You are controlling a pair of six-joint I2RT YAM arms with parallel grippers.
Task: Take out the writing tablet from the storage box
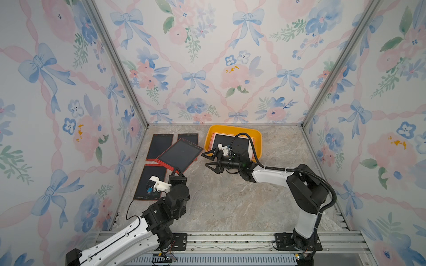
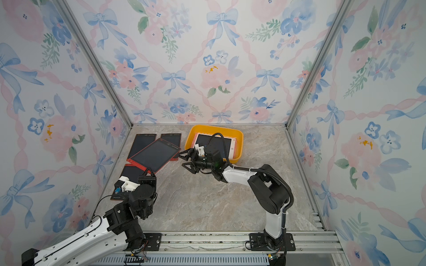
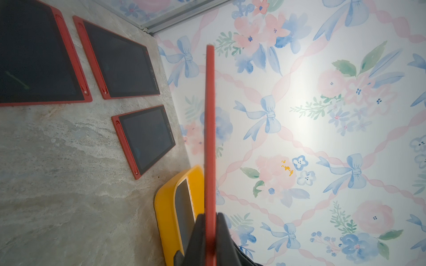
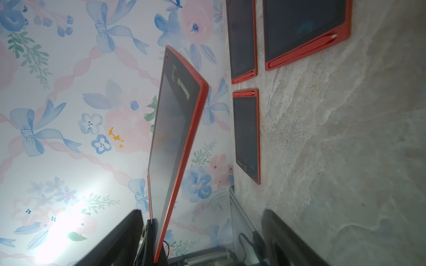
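A red-framed writing tablet [image 1: 181,153] with a dark screen is held up by my left gripper [image 1: 178,173], which is shut on its edge. In the left wrist view this tablet [image 3: 210,133] shows edge-on, standing straight out from between the fingers. The right gripper [image 1: 213,161] stands open just in front of the yellow storage box [image 1: 261,133], its two fingers apart with nothing between them. In the right wrist view the held tablet [image 4: 173,124] rises past the left finger. A pink-framed tablet [image 1: 218,141] lies inside the box, partly covered by the right arm.
Three more red-framed tablets lie flat at the left: a back-left one [image 1: 159,146], one near the box [image 1: 188,137] and a front one [image 1: 147,184]. The middle and right of the table are bare. The back wall stands close behind the box.
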